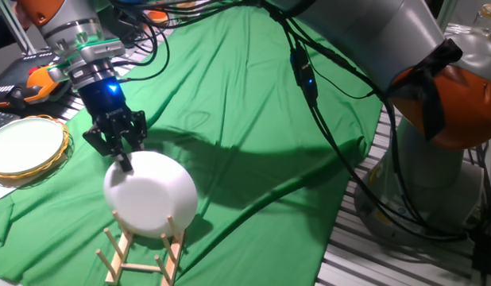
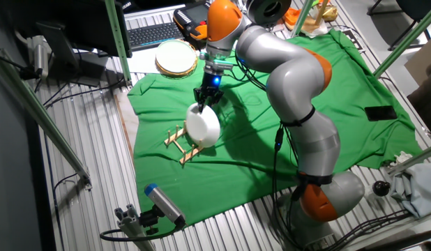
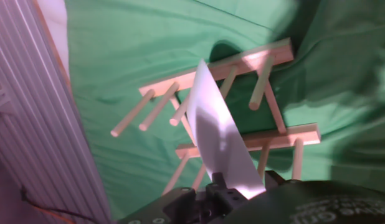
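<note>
A round white plate (image 1: 154, 195) stands on edge in the wooden rack (image 1: 141, 267), slightly tilted. My gripper (image 1: 131, 154) is at the plate's upper rim, one finger in front of its face and the other towards the back. The wrist view shows the plate (image 3: 218, 134) nearly edge-on among the rack's pegs, its near rim running down to the gripper. The fingers appear on either side of that rim. Whether they press on it or stand clear cannot be made out. From above, the plate (image 2: 203, 127) leans beside the rack's pegs.
A round tray with a woven rim (image 1: 65, 151) lies at the left, near a keyboard (image 2: 154, 35). Green cloth (image 1: 253, 119) covers most of the table and is free to the right of the rack. A camera on a mount (image 2: 163, 203) stands at the front edge.
</note>
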